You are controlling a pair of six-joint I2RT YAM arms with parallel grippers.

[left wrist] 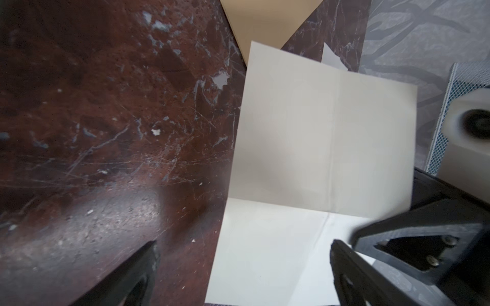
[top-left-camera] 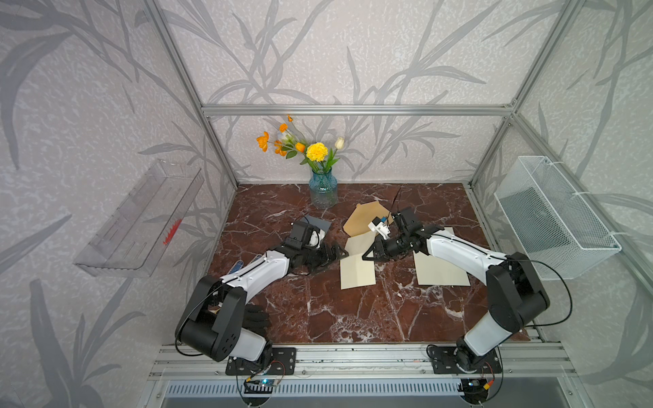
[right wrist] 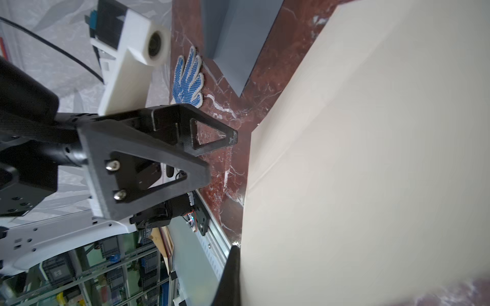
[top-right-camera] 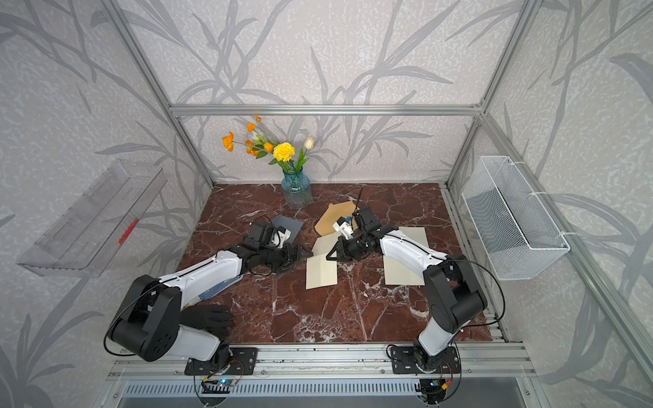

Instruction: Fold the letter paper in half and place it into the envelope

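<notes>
A cream letter paper (top-left-camera: 356, 275) with crossing creases is raised and bent at the middle of the table. My right gripper (top-left-camera: 370, 255) is shut on its right edge; in the left wrist view one right finger (left wrist: 408, 239) lies over that edge. The paper (right wrist: 367, 163) fills much of the right wrist view and hides most of that gripper. At the paper's left side, my left gripper (top-left-camera: 338, 253) stands open. In the left wrist view its fingers (left wrist: 357, 278) are spread, the paper's left edge appearing between them; contact cannot be told. A brown envelope (top-left-camera: 364, 219) lies behind the paper.
A grey folded sheet or envelope (top-left-camera: 317, 223) lies behind the left arm. Another cream sheet (top-left-camera: 442, 270) lies under the right arm. A flower vase (top-left-camera: 323, 190) stands at the back. The front middle of the table is clear.
</notes>
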